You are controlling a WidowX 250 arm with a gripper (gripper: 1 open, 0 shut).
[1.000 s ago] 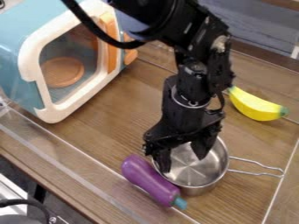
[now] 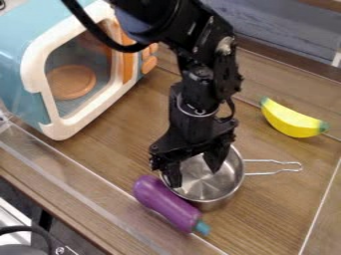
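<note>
My black gripper (image 2: 190, 162) points down into a small steel pot (image 2: 222, 187), its fingertips at the pot's left and middle, open as far as shows. The pot's wire handle sticks out to the right. A purple eggplant (image 2: 163, 203) with a teal end lies just beside the pot at its lower left. I cannot see anything held.
A toy microwave (image 2: 60, 75) in teal and white, with a tan disc inside, stands at the upper left. A yellow banana (image 2: 290, 120) lies at the right. The wooden counter (image 2: 107, 149) is clear between them.
The arm and gripper have moved up and to the left, and the pot has shifted slightly up and left.
</note>
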